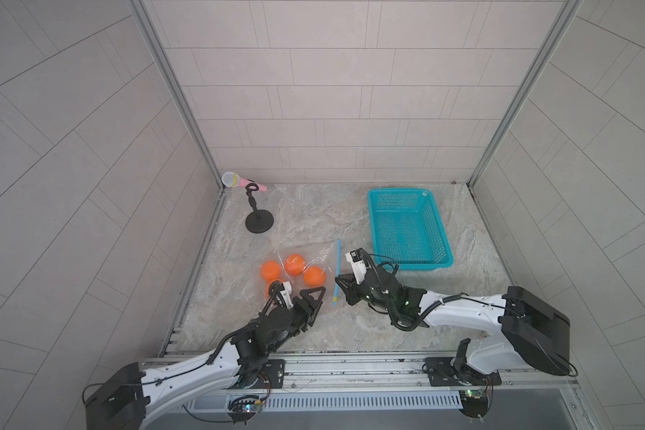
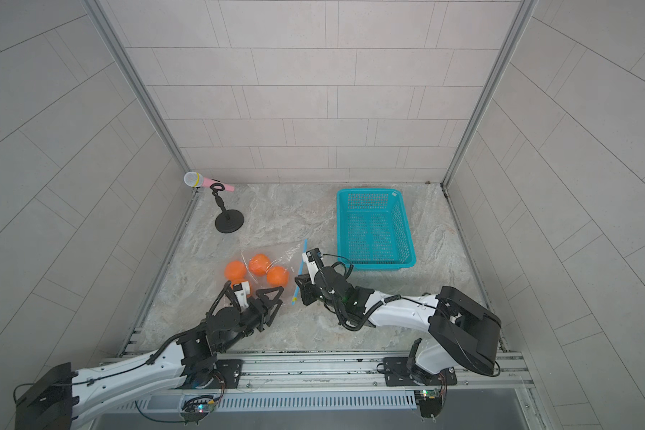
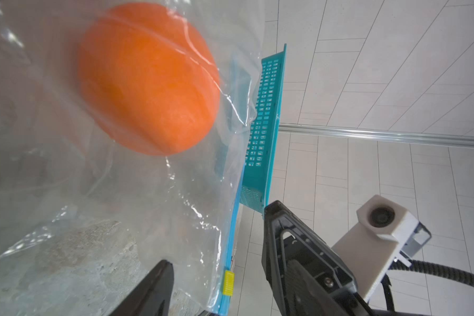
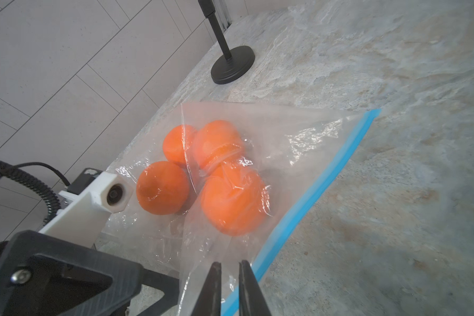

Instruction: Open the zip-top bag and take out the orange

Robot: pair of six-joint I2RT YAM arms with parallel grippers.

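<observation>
The clear zip top bag lies on the table with several oranges inside. A blue strip runs along its mouth side, and a yellow slider sits near the strip's front end. My right gripper is at the strip; in the right wrist view its fingers are close together with the strip showing between them. The exact contact is below that frame. My left gripper stands part open at the bag's front side, its dark fingers blurred near the strip's end. Nothing clearly shows held in it.
A teal basket stands at the back right, just behind the right gripper. At the back left are a black stand and a pink object. The table between stand and basket is clear.
</observation>
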